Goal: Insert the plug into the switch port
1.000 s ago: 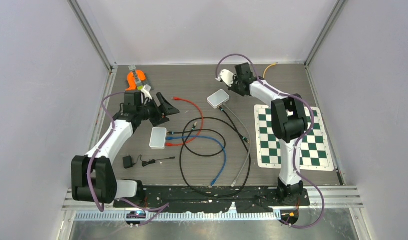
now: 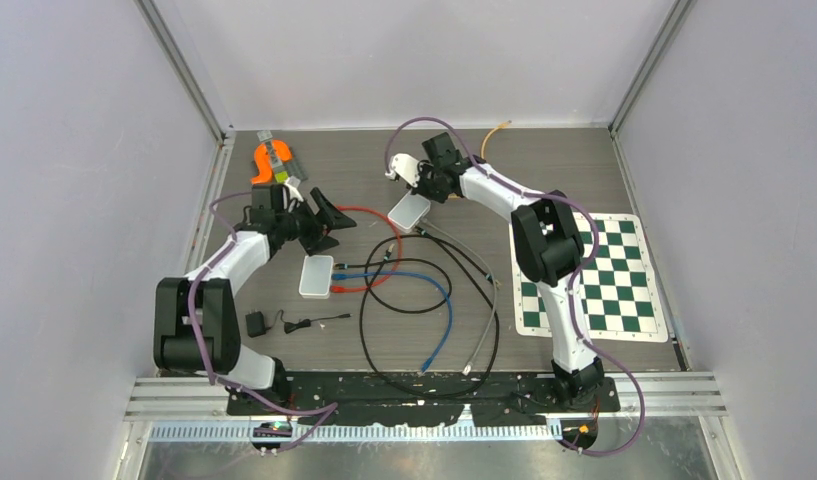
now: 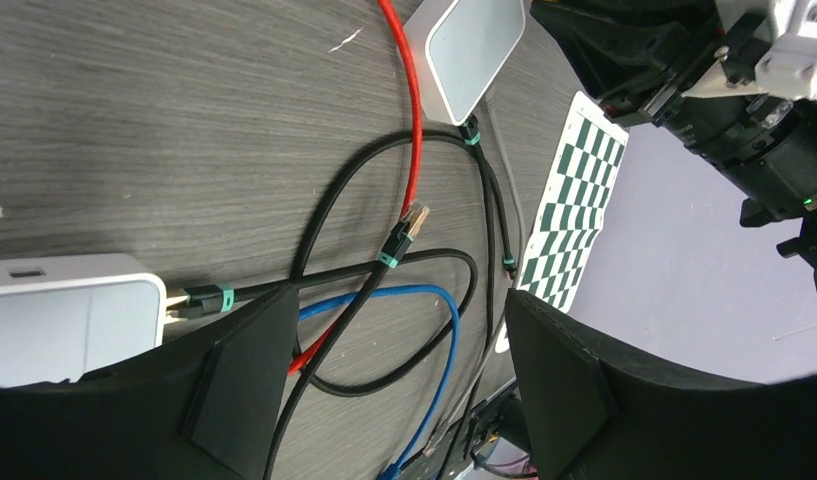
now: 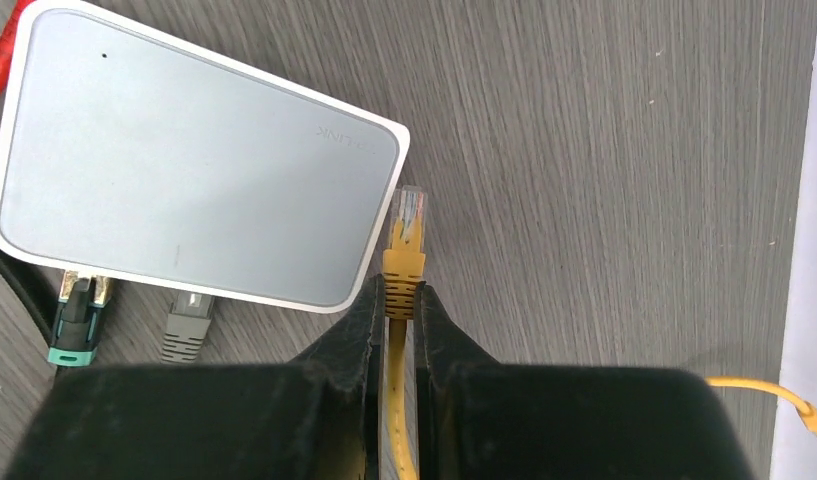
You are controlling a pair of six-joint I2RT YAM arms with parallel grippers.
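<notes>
In the right wrist view my right gripper is shut on the yellow cable's plug (image 4: 404, 255), its clear tip pointing away from the fingers. That tip lies beside the right end of the upper switch box (image 4: 204, 150), close to its edge; whether they touch I cannot tell. The box's ports on that side are hidden. On the box's near side sit a black plug (image 4: 79, 315) and a grey plug (image 4: 188, 325). My left gripper (image 2: 332, 222) stands open and empty above the table, left of that box. A second switch box (image 2: 316, 277) lies below it.
Red (image 2: 396, 225), blue (image 2: 446, 318) and black (image 2: 364, 335) cables loop over the table's middle. A checkerboard (image 2: 624, 280) lies at the right, an orange tool (image 2: 263, 163) at the back left. A power adapter (image 2: 255, 323) rests front left.
The right arm has moved left with the yellow plug. The upper switch box has shifted left and turned, and the red cable's far end has moved left. The left arm has shifted slightly.
</notes>
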